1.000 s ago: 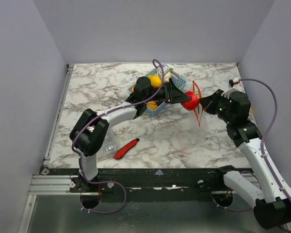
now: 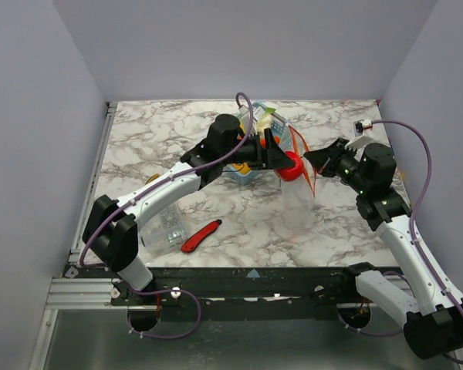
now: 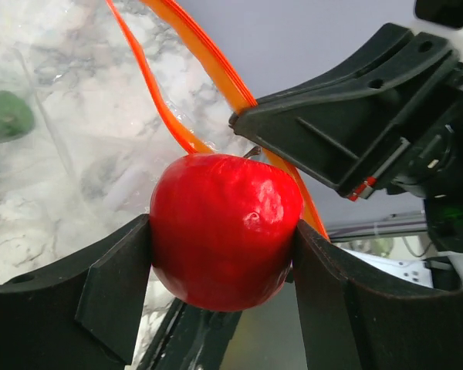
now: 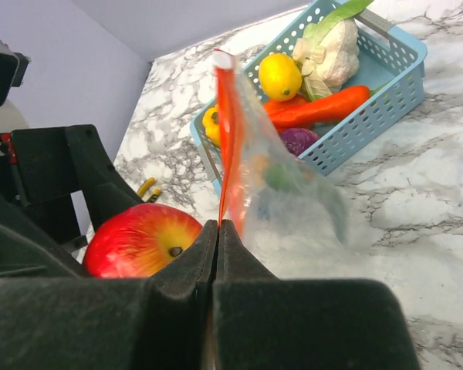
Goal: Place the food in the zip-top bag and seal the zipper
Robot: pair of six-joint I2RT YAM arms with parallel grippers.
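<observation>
My left gripper (image 2: 275, 154) holds a red apple (image 3: 224, 231) between its fingers, right at the mouth of the clear zip bag (image 2: 297, 208). The bag's orange zipper strips (image 3: 162, 100) frame the apple. My right gripper is shut on the thin edge of the bag's orange zipper, with the bag hanging from it. A green item (image 3: 6, 116) shows through the plastic in the left wrist view.
A blue basket (image 4: 393, 85) of produce, including lemon, carrot, onion and cauliflower, stands at the back. A red knife-like tool (image 2: 202, 236) and a clear container (image 2: 163, 227) lie at the front left.
The left arm has shifted toward the front and left with the apple. The right gripper and the bag's top have moved slightly left.
</observation>
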